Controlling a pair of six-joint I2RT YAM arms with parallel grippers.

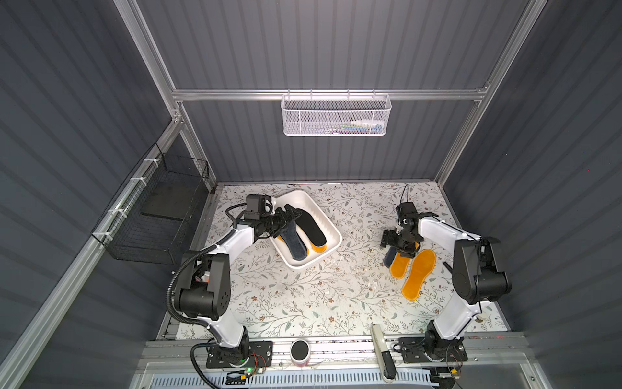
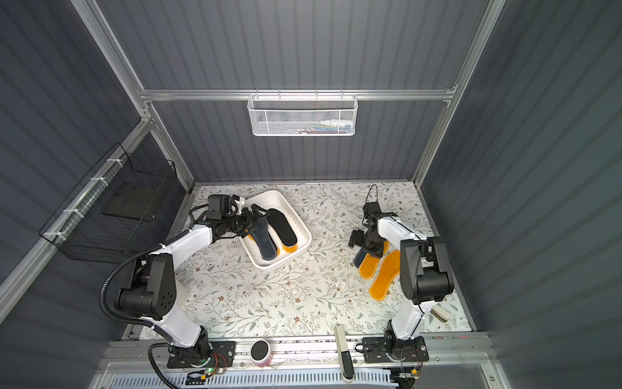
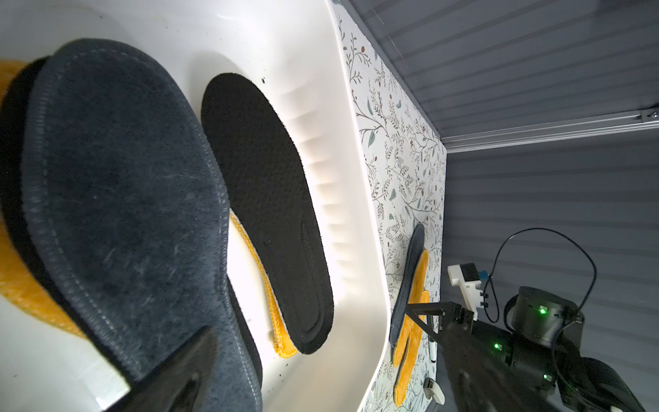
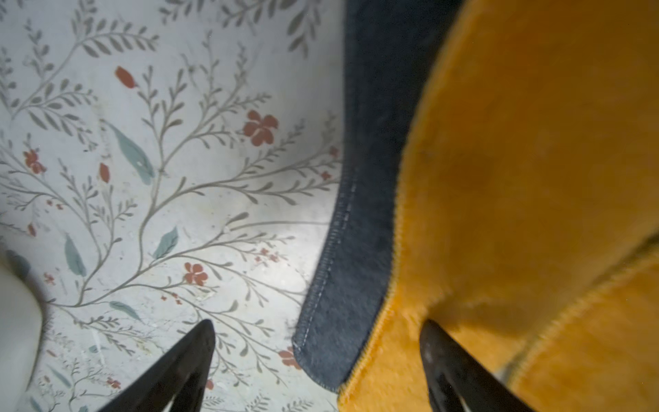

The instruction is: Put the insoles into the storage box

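Note:
In the white storage box lie a dark blue insole and a black one, with orange ones showing beneath them. My left gripper is open above the box's left side, its blurred finger overlapping the blue insole in the left wrist view. On the right of the table, an orange insole partly covers a navy insole. Over this pair my right gripper stands open, hiding their far ends in the top views. Beside them lies another orange insole.
Bare patterned table separates the box from the right-hand insoles. A black wire basket hangs on the left wall, and a white mesh basket on the back wall. A light-coloured tool lies at the front edge.

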